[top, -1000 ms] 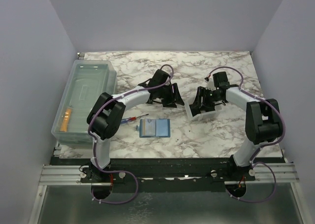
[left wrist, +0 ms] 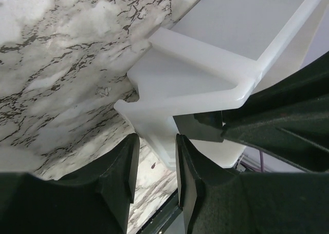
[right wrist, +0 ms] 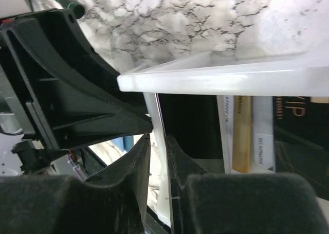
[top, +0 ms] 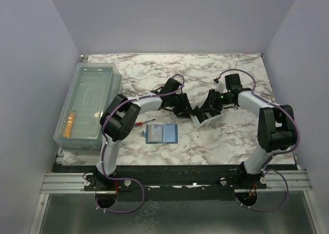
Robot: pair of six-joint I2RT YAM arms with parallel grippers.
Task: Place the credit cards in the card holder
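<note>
The white card holder [top: 203, 122] lies at centre right of the table, both grippers at its left end. In the left wrist view my left gripper has its fingertips parted at the holder's white end [left wrist: 205, 95]; whether anything is held is unclear. In the right wrist view my right gripper is at the holder's side wall [right wrist: 157, 115], beside a dark card [right wrist: 190, 121]. More dark cards [right wrist: 300, 136] and upright light and gold strips [right wrist: 241, 131] sit to its right. The fingertips are close together; their hold is hard to tell.
A blue card case [top: 169, 133] lies front centre, a red-handled tool [top: 139, 123] left of it. A clear plastic bin [top: 85, 105] fills the left side. The front of the table near the holder is clear.
My left gripper has moved right and down onto the holder's end. The right arm has shifted slightly rightward and toward the front, staying at the holder.
</note>
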